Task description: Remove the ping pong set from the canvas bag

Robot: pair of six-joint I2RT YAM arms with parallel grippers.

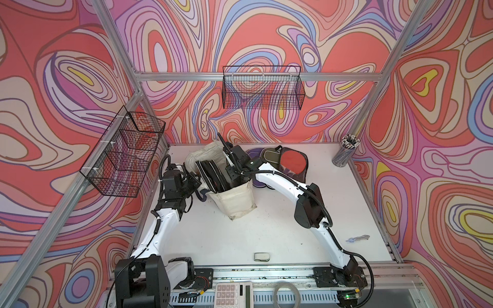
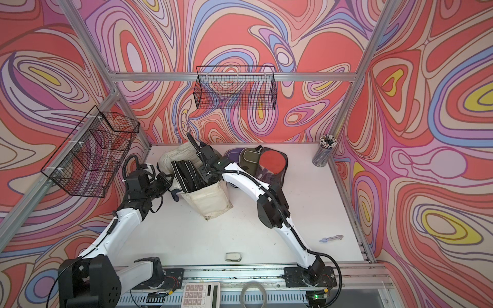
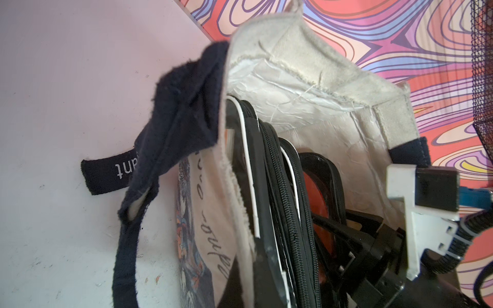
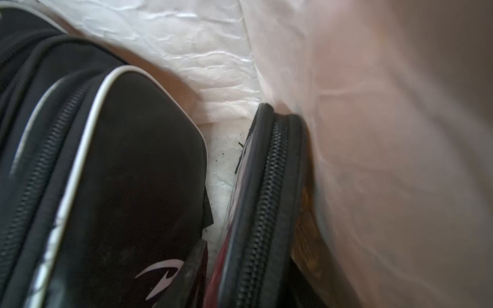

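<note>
The canvas bag stands on the table, mouth open, several black zippered ping pong cases upright inside. At its left rim my left gripper is shut; the left wrist view shows the thin bag edge running between its dark fingers. Inside the right part of the bag, my right gripper is shut on a thin black zippered case, its fingers on both sides. A thicker white-piped case stands left of that. The held case's lower end is hidden.
Purple, olive and red-black cases lie behind and right of the bag. A cup of sticks stands at the back right, a small blue-grey tool front right. A dark bag strap hangs outside. The front table is clear but for that tool and a small whitish block near the middle of the front edge.
</note>
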